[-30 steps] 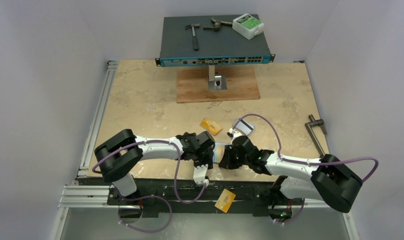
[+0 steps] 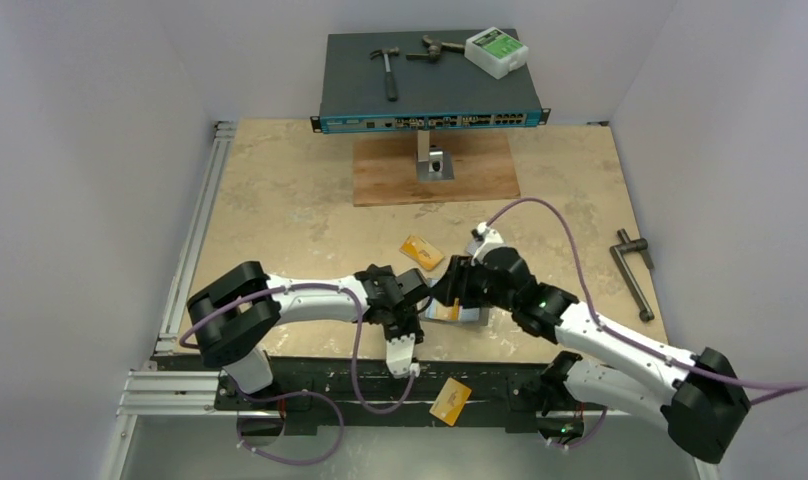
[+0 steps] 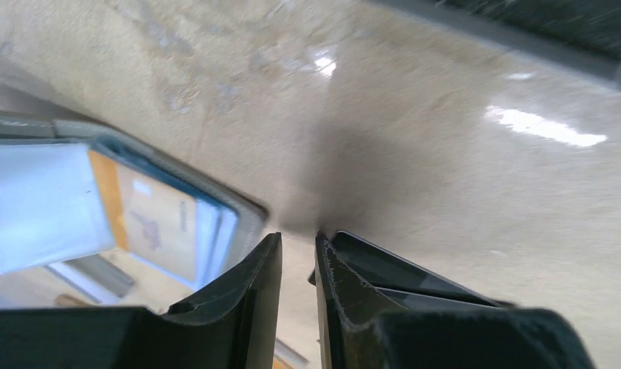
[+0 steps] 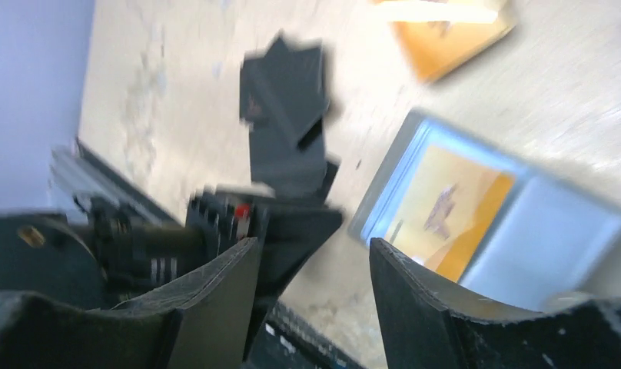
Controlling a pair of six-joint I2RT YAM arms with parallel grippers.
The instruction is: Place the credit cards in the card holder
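Note:
The card holder lies in the table's middle with cards in it, a tan-orange card showing inside. My left gripper is low beside it, its fingers nearly together over a black card-like piece; whether it grips that piece is unclear. My right gripper is part open above the holder area, nothing visible between its fingers. An orange card lies behind the holder, and another lies forward of the table's front edge.
A raised dark unit with hammers stands at the back over a wooden board. A metal tool lies at the right edge. The table's back left is clear.
My right gripper has lifted and moved back and right from the holder, uncovering more of it. The left arm has barely moved.

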